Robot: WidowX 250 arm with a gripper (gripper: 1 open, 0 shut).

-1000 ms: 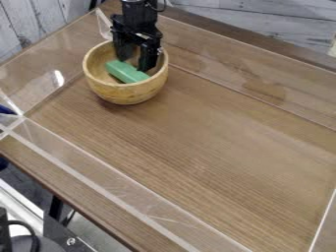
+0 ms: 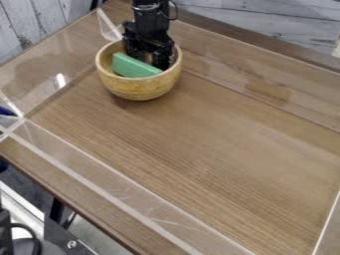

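Observation:
A wooden bowl (image 2: 138, 86) sits on the tabletop toward the back left, with a green block (image 2: 131, 66) inside it. My black gripper (image 2: 149, 46) reaches down over the bowl's back part, at or within its rim. The fingertips are dark and hard to make out against the bowl's inside; nothing clearly shows held between them.
The wooden table (image 2: 200, 159) is bare to the right and front of the bowl. A pale wall (image 2: 265, 20) runs along the back. Clear plastic panels run along the table's left side, and dark cables lie off the lower left edge.
The bowl has shifted a little to the right and toward the back, along with my gripper. The green block now lies tilted differently, higher in the bowl.

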